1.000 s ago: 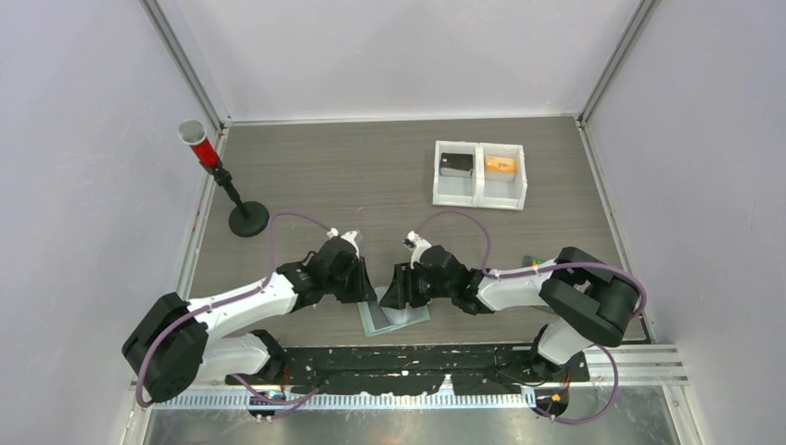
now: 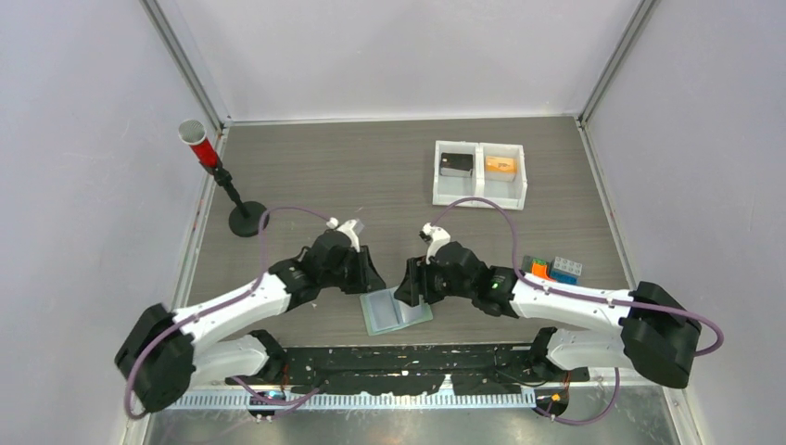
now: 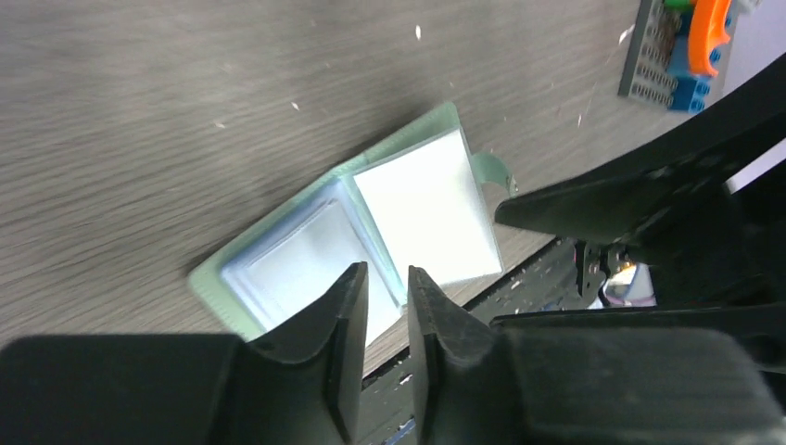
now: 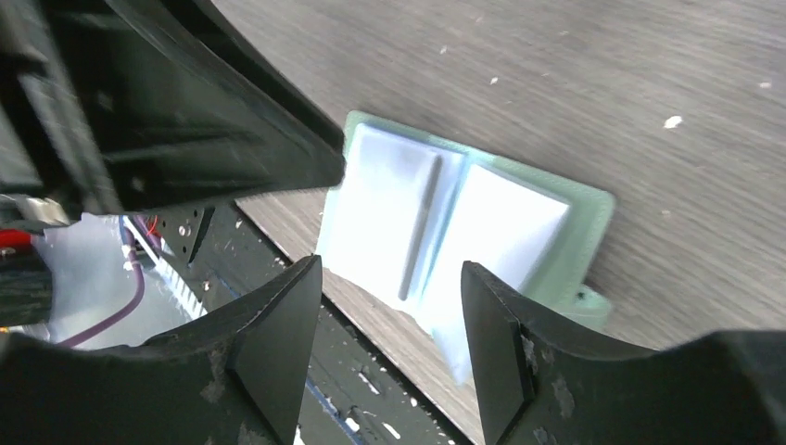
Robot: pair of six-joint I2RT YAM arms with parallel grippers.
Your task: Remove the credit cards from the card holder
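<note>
The pale green card holder lies spread flat near the table's front edge, with a whitish pocket on each half. In the left wrist view its left pocket looks bluish and the right panel white. My left gripper hovers over the holder, a narrow empty gap between its fingers. Just above the holder, my right gripper stands wider open, holding nothing. The right wrist view shows a thin grey strip on one pocket; the white flap beside it looks lifted. I cannot make out separate cards.
Behind, a white divided box holds a dark item and an orange one. Toy bricks lie at the right, and a black stand with a red-and-white cup is back left. The table's middle is clear.
Over the last second my right gripper has shifted to the right. The left one is now farther apart from it. A dark patch on the holder's left half no longer shows.
</note>
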